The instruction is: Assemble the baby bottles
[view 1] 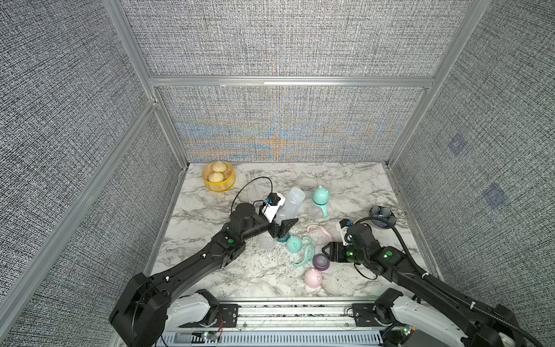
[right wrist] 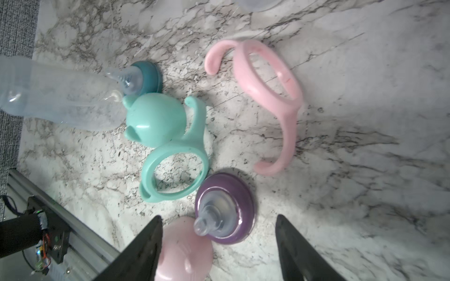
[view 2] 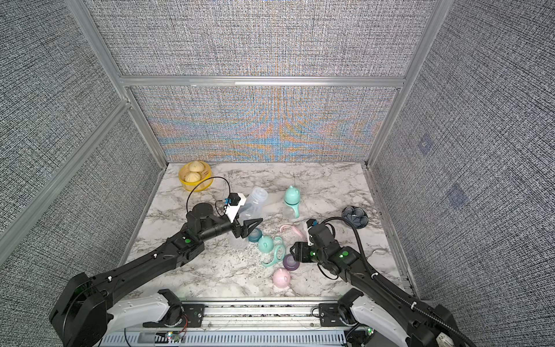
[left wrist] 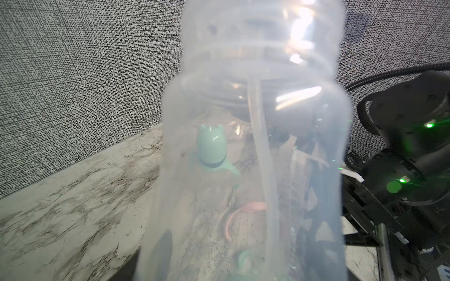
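Note:
A clear bottle [view 1: 292, 199] with a straw-like tube inside stands in my left gripper [view 1: 287, 224], which is shut on it; in the left wrist view its body [left wrist: 253, 164] hides most of the fingers. My right gripper [view 1: 327, 253] is open above the table. Between and beyond its fingers lies a purple ring with a clear nipple [right wrist: 225, 208], touching a pink cap [right wrist: 185, 253]. A mint cap [right wrist: 157, 119], a mint handle [right wrist: 175, 173] and a pink handle [right wrist: 267, 89] lie farther off. Beside the mint cap is a teal ring with nipple [right wrist: 149, 77].
Another clear bottle [right wrist: 70, 93] lies near the teal ring. A mint-capped bottle part with handle [view 1: 320, 196] is farther back. A yellow basket with buns [view 1: 219, 177] sits back left, a dark cup holder [view 1: 382, 217] at right. The table's back right and front left are clear.

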